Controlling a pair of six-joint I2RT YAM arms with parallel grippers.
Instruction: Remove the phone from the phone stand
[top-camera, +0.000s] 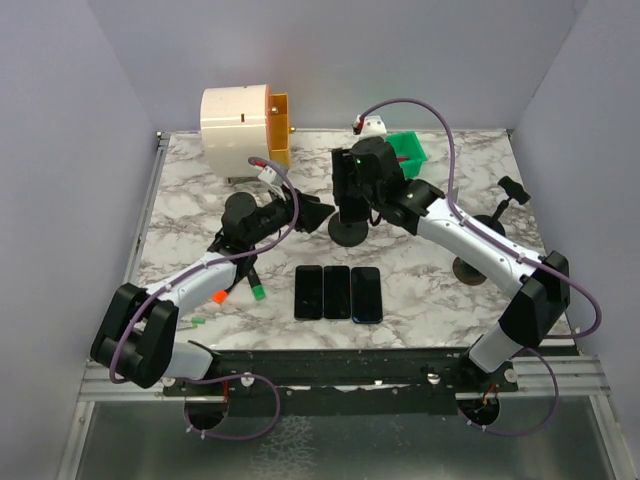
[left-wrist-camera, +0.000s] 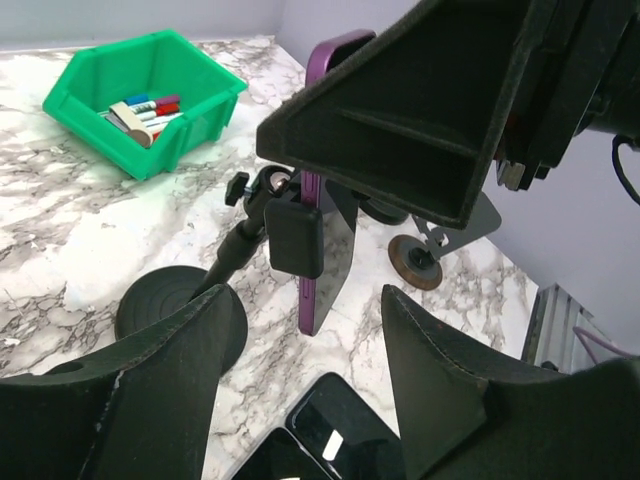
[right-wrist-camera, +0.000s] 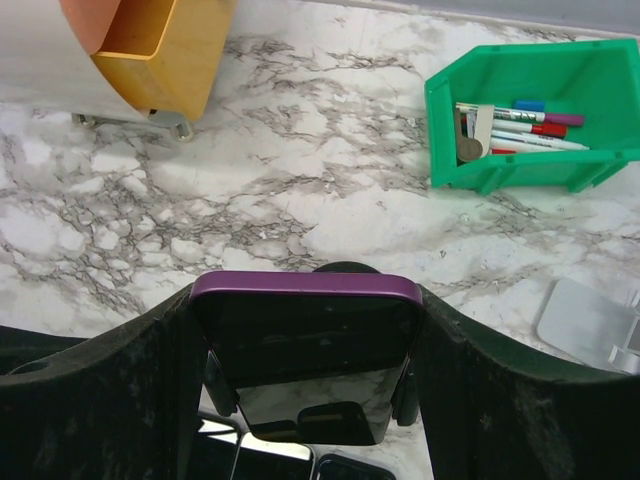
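Observation:
A dark phone with a purple edge (right-wrist-camera: 305, 284) stands upright in the phone stand, its screen (right-wrist-camera: 315, 335) between the fingers of my right gripper, which is shut on its sides. In the left wrist view, the stand's black clamp pad (left-wrist-camera: 297, 240) sits against the phone's purple edge (left-wrist-camera: 307, 300), and its arm (left-wrist-camera: 235, 252) leads down to a round base (left-wrist-camera: 165, 312). My left gripper faces the clamp from the left, fingers (left-wrist-camera: 145, 375) apart and nothing gripped. From above, the stand's base (top-camera: 348, 236) shows below both grippers.
Three dark phones (top-camera: 337, 292) lie flat in a row in front of the stand. A green bin (right-wrist-camera: 555, 110) with markers stands behind it. Another stand (top-camera: 468, 270) is at the right, and a white rounded unit with an orange drawer (top-camera: 279, 130) stands back left.

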